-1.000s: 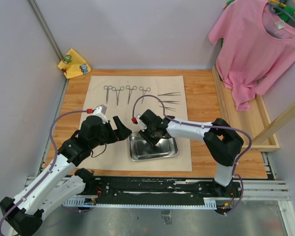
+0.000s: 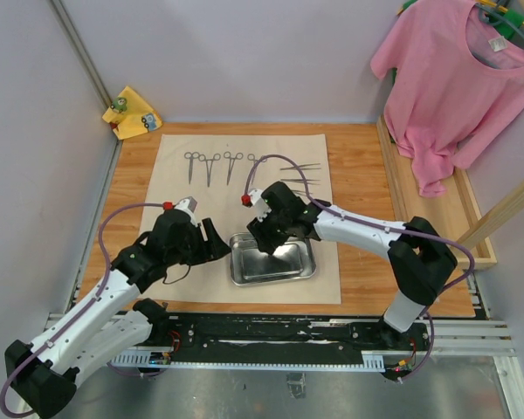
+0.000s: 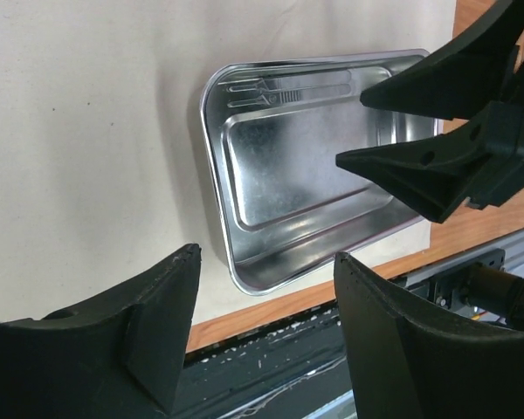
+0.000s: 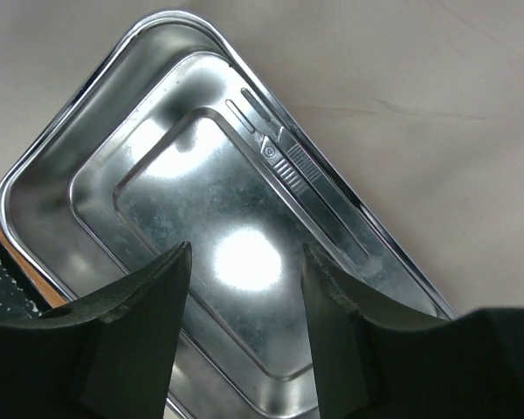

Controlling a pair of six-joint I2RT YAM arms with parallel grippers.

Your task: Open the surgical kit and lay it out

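Note:
A steel tray [image 2: 271, 272] lies on the beige cloth [image 2: 192, 279]. Along its back edge lie thin metal instruments [image 4: 288, 170], some with ridged grips. My right gripper [image 2: 258, 236] hangs over the tray, open and empty; in the left wrist view its fingers [image 3: 393, 166] show above the tray. My left gripper [image 2: 218, 246] is open just left of the tray, nothing between its fingers. Several scissor-like clamps [image 2: 210, 166] stand in a row at the cloth's back, with tweezers-like tools [image 2: 299, 167] in a column to their right.
A pink shirt [image 2: 445, 87] hangs above a wooden tray at right. A yellow cloth [image 2: 135, 113] sits at back left. The cloth's left part is largely clear; bare wood borders it.
Since a second ago my right arm has shifted slightly right over the tray. My left gripper has moved slightly toward the front.

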